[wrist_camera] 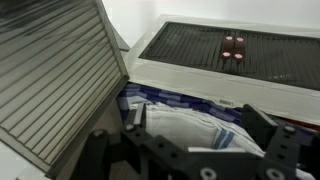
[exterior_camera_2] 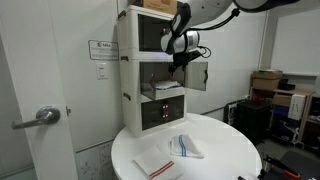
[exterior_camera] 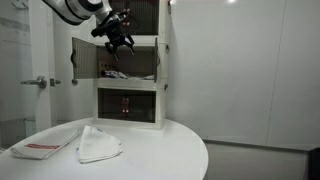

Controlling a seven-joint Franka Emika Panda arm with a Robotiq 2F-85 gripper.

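Note:
My gripper (exterior_camera: 120, 45) hangs high in front of the white cabinet (exterior_camera: 146, 126), near its open middle compartment. In the wrist view, the gripper stands open, its two dark fingers apart with nothing held between them. Folded cloths lie inside the middle compartment: a white cloth (wrist_camera: 178, 127) and a blue patterned cloth (wrist_camera: 205, 106) appear beyond the fingers. From the second exterior view, the cloth stack (exterior_camera_2: 165, 91) shows on the compartment floor. A ribbed door (wrist_camera: 55, 75) is swung open at the left in the wrist view.
The lower cabinet doors (exterior_camera: 125, 104) are closed. On the round white table (exterior_camera: 160, 155) lie a white cloth (exterior_camera: 99, 145) and a red-striped cloth (exterior_camera: 42, 147). The table's right side is clear. Shelves with boxes (exterior_camera_2: 268, 84) stand farther right.

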